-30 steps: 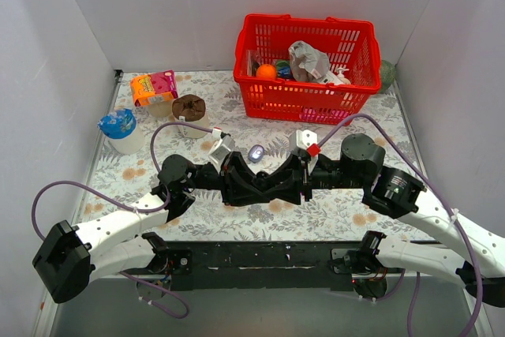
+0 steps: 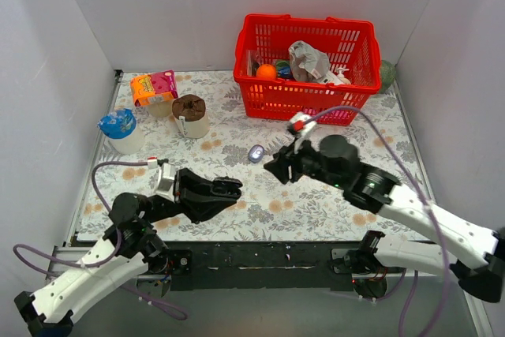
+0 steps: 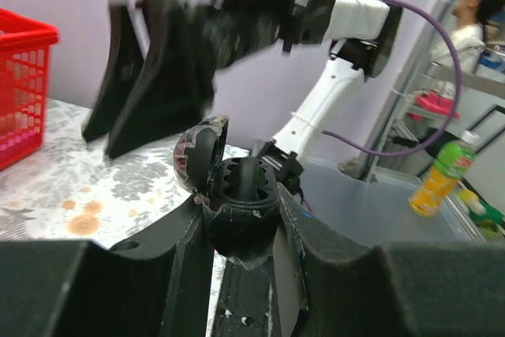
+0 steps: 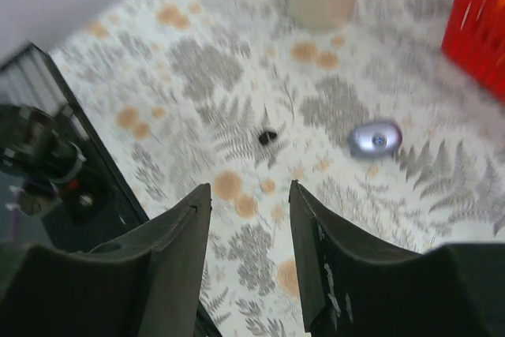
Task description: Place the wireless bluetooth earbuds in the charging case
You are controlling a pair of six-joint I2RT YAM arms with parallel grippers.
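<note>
My left gripper (image 2: 226, 188) is shut on the black charging case (image 3: 243, 236), which is held with its lid (image 3: 199, 157) open. One black earbud (image 3: 248, 173) sits in the case, its stem showing on one side. A second small black earbud (image 4: 268, 137) lies on the patterned tabletop in the right wrist view. Apart from the case, my right gripper (image 2: 279, 170) stands open over the table. Between its two fingers there is nothing, and the loose earbud appears beyond their tips.
A grey mouse-like object (image 4: 375, 138) lies on the table to the right of the loose earbud. The red basket (image 2: 308, 100) stands at the back. Several containers, including a blue-topped tub (image 2: 126, 141), occupy the back left. Floral tabletop around the loose earbud is clear.
The fingers of my right gripper have come away from the case. My left gripper has shifted left, carrying the case.
</note>
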